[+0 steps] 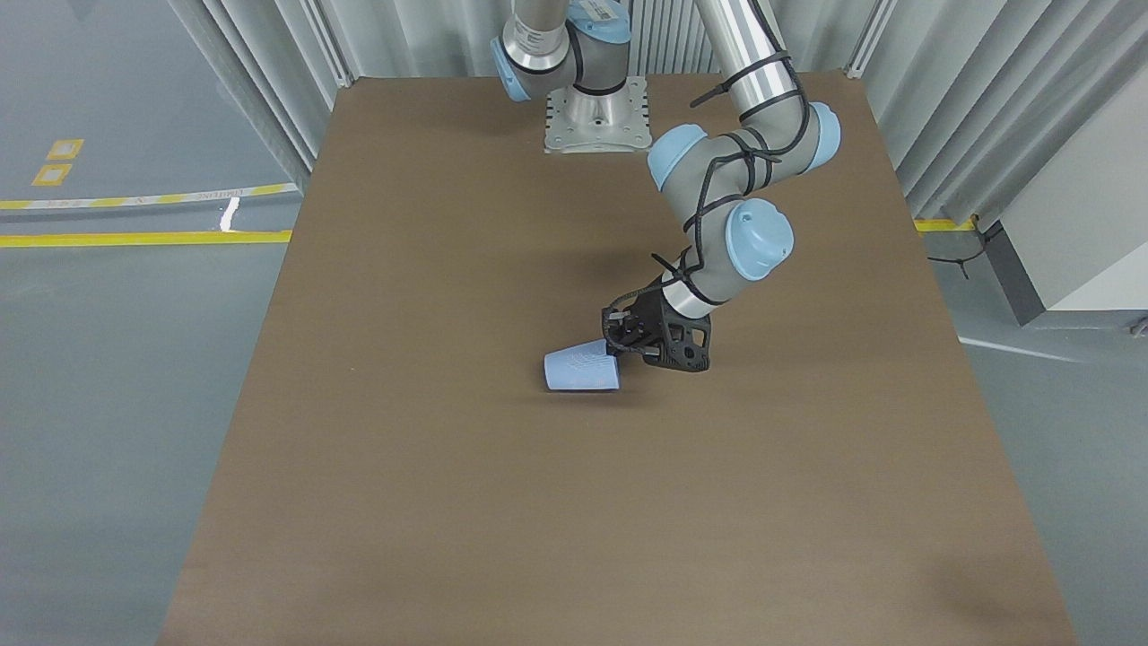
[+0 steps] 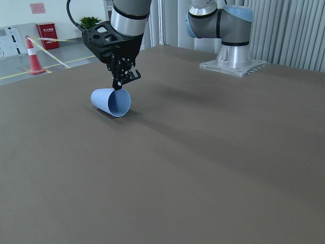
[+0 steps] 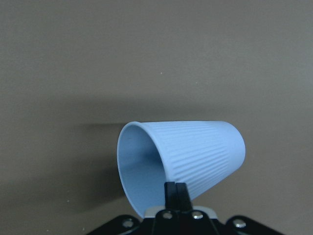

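Observation:
A light blue ribbed cup (image 1: 576,368) lies on its side on the brown table. In the left view the cup (image 2: 105,100) has its mouth turned toward the camera's right, and the gripper (image 2: 118,84) sits at its upper rim. In the wrist view the gripper has its fingertips close together at the right edge of the open rim of the cup (image 3: 195,152); whether the rim is between them is not clear. In the front view the fingertips are mostly hidden behind the wrist housing.
The table (image 1: 463,484) is otherwise bare around the cup. The arm's base plate (image 1: 597,138) stands at the back of the table. Floor and curtains lie beyond the table edges.

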